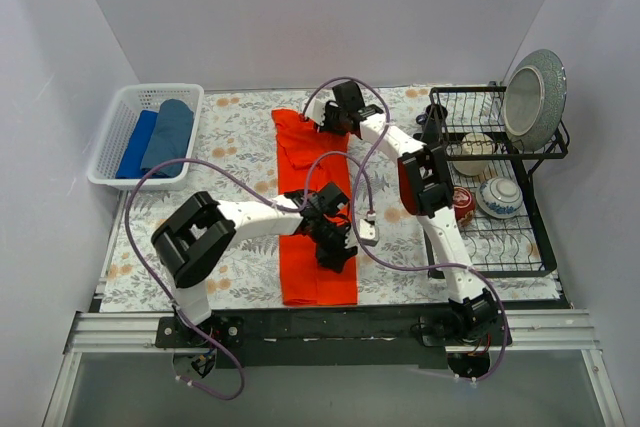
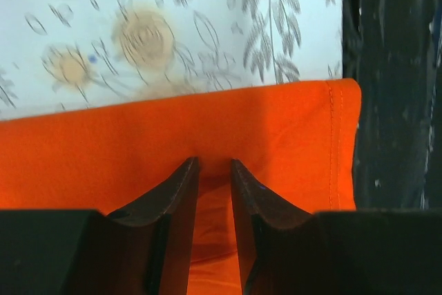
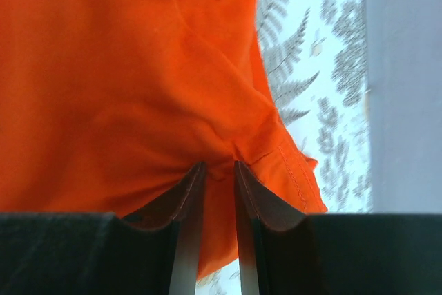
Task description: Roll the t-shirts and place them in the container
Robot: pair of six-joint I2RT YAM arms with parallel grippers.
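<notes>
An orange T-shirt (image 1: 318, 287) lies lengthwise front to back on the floral table, its far part rumpled. My left gripper (image 1: 335, 252) is down on its near half; in the left wrist view its fingertips (image 2: 186, 170) are close together on the fabric, near the shirt's edge. My right gripper (image 1: 328, 119) is down at the far end; in the right wrist view its fingertips (image 3: 195, 177) touch the cloth beside a fold. Whether either has fabric pinched between its fingers is unclear.
A white basket (image 1: 105, 152) with folded blue cloths stands at the back left. A black dish rack (image 1: 545, 262) with plates and bowls stands on the right. Bare table (image 1: 180, 237) shows on both sides of the shirt.
</notes>
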